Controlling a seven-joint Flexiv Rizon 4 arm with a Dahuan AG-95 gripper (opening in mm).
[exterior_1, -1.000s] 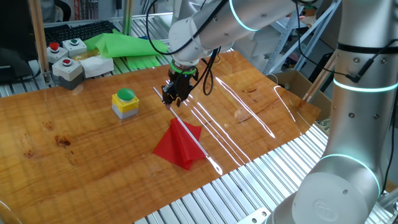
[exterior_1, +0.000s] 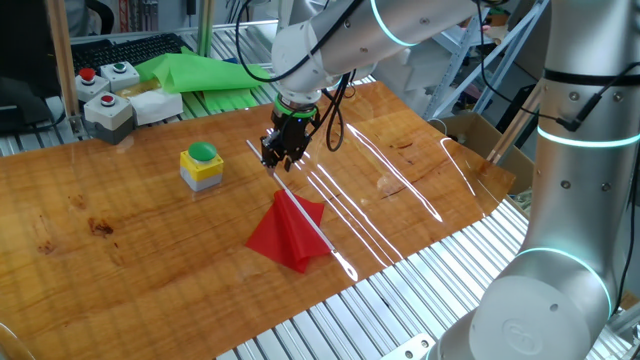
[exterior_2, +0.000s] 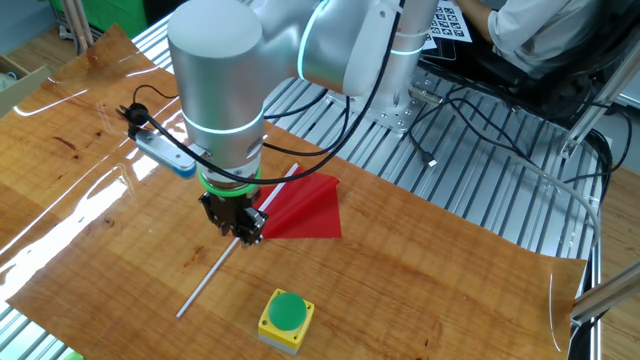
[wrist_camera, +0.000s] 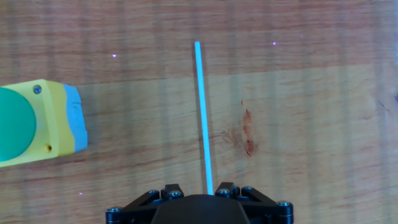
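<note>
A thin white rod (exterior_1: 306, 215) lies on the wooden tabletop, with a red cloth (exterior_1: 285, 240) along part of its length; together they look like a small flag. My gripper (exterior_1: 280, 164) points down over the rod's bare part, beyond the cloth. It looks open, its two fingertips apart. In the wrist view the rod (wrist_camera: 203, 112) runs up from between the fingers, appearing pale blue, while the cloth is out of that view. Exterior view 2 shows the gripper (exterior_2: 240, 234) above the rod (exterior_2: 207, 283), with the red cloth (exterior_2: 308, 212) behind it. Nothing shows held.
A yellow box with a green button (exterior_2: 287, 311) stands on the table to one side of the rod. Grey button boxes (exterior_1: 108, 113) and green cloth (exterior_1: 205, 72) sit at the back left. The table's front left is clear. Cables hang from the arm.
</note>
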